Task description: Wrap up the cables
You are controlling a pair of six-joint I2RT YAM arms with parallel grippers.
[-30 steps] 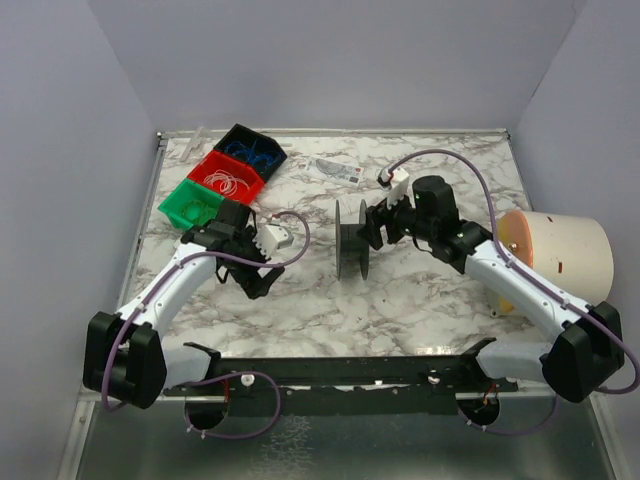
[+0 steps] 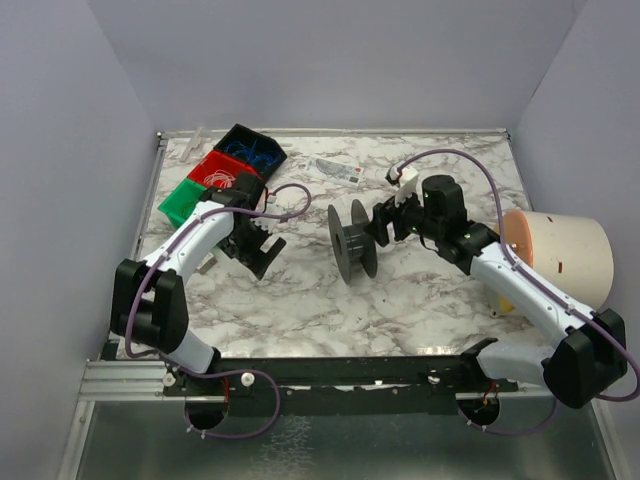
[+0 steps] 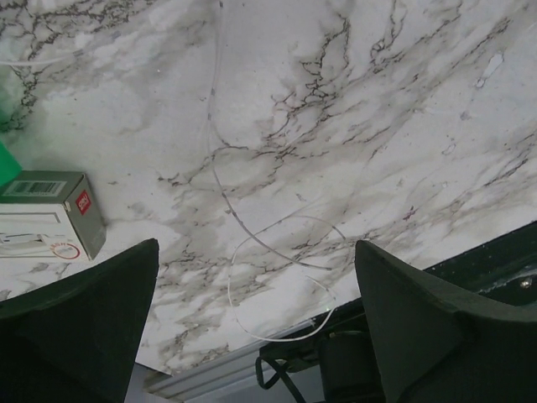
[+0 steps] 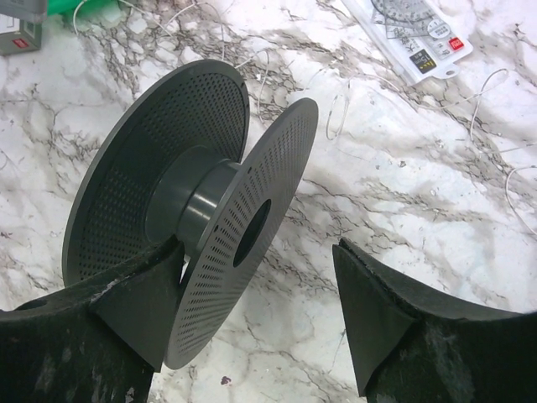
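Note:
A dark grey spool [image 2: 350,243] stands on its rims in the middle of the table. In the right wrist view its near flange [image 4: 243,231] passes between the fingers of my right gripper. The left finger [image 4: 126,323] lies at the inner side of that flange, while the right one stands clear; the fingers are apart. My left gripper is open over the table left of the spool, with nothing between its fingers. Below it a thin clear cable [image 3: 239,220] lies loosely curled on the marble surface. No cable shows wound on the spool's hub [image 4: 180,197].
Green [image 2: 178,203], red [image 2: 213,163] and black [image 2: 262,142] bins stand at the back left; white and blue cables show in the latter two. A small box [image 3: 50,218] lies near the green bin. A flat package [image 2: 335,171] is behind the spool, a large drum [image 2: 570,255] right.
The spool has turned, so its flanges now stand at a slant. My right gripper moved slightly right and toward the front. The left arm's elbow swung right and its gripper turned.

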